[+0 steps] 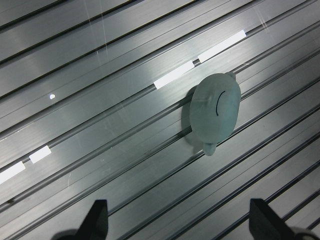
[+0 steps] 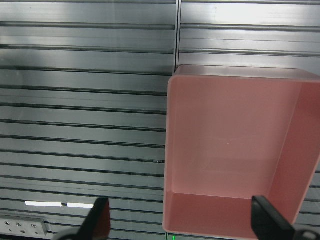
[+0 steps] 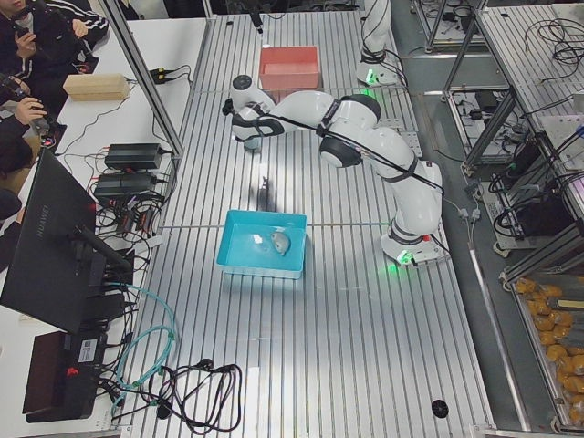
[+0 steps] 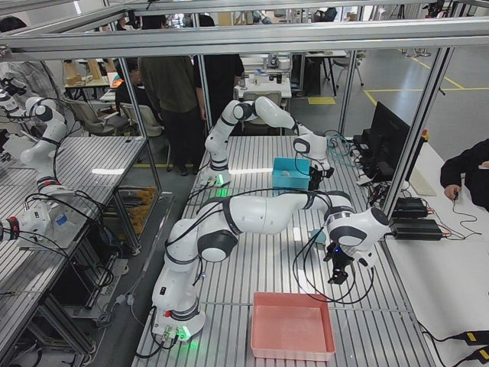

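A pale blue-green soft toy (image 1: pixel 214 107) lies on the slatted metal table in the left wrist view, above and between the fingertips of my left gripper, which is open and empty. A grey toy (image 3: pixel 280 241) sits inside the blue bin (image 3: pixel 239 260). The pink bin (image 2: pixel 227 135) fills much of the right wrist view; my right gripper is open over its near side, nothing between its fingers.
A monitor (image 3: pixel 46 237), power boxes (image 3: pixel 132 155) and cables line the left side. Coiled cables (image 3: pixel 201 392) lie on the near table corner. The near right of the table is clear.
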